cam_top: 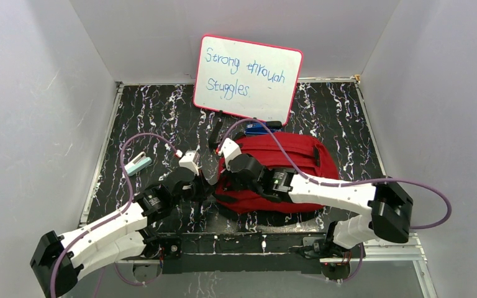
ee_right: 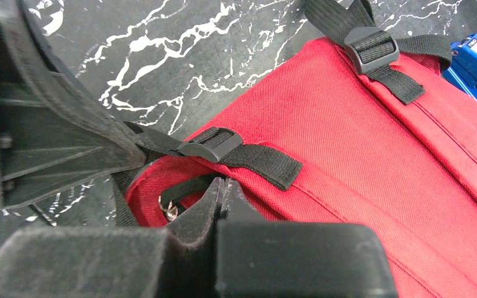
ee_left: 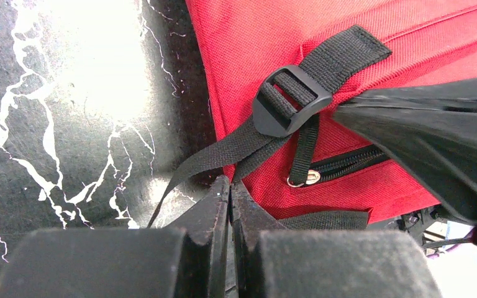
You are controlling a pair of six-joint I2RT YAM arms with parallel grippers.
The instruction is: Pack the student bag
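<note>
The red bag (cam_top: 286, 146) lies on the dark marbled table, its left end under both grippers. My left gripper is shut at that end, with the black strap (ee_left: 254, 149) running from a buckle (ee_left: 290, 100) to its fingertips. Another length of strap curves down to the left. My right gripper is shut over the bag's edge, close to the near buckle (ee_right: 212, 144); nothing shows held between its fingertips. Below that buckle, a zipper pull (ee_right: 172, 210) with a black tape hangs by the zipper (ee_left: 351, 163). The tape's upper end is partly hidden.
At the back leans a whiteboard (cam_top: 248, 77) with handwriting. A blue item (cam_top: 258, 128) lies between it and the bag. A pale teal stapler-like object (cam_top: 138, 164) rests at the left. The table's back left is otherwise clear.
</note>
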